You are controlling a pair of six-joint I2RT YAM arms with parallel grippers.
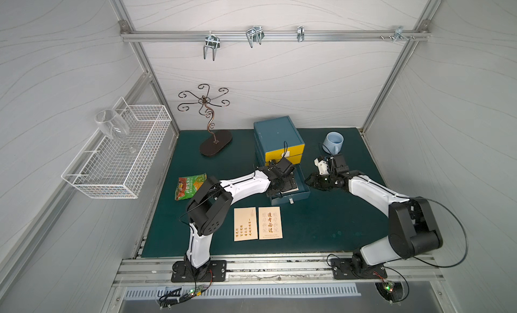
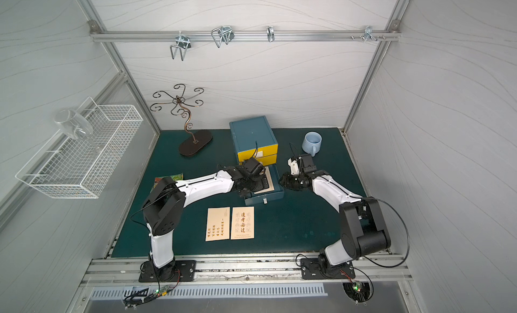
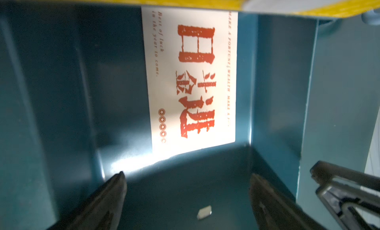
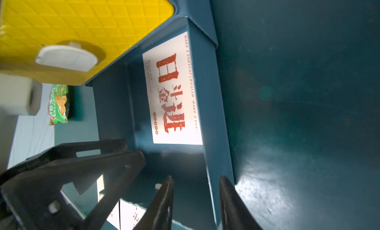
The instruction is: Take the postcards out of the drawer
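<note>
One cream postcard with red characters (image 3: 192,83) lies flat in the pulled-out blue drawer (image 4: 217,111), toward its right wall. Over the drawer, my left gripper is open and empty, its fingers apart above the bare front of the drawer floor. My right gripper hovers at the drawer's right wall, its fingers part open with nothing held; in the top left view it stands just right of the drawer (image 1: 308,193). Two other postcards, a left one (image 1: 245,223) and a right one (image 1: 270,222), lie side by side on the table in front.
Above the open drawer are the cabinet's yellow drawer fronts (image 4: 118,28). A blue mug (image 1: 333,143) stands behind the right gripper, and a metal stand (image 1: 216,143) at the back left. A green snack bag (image 1: 190,186) lies left. The front right table is clear.
</note>
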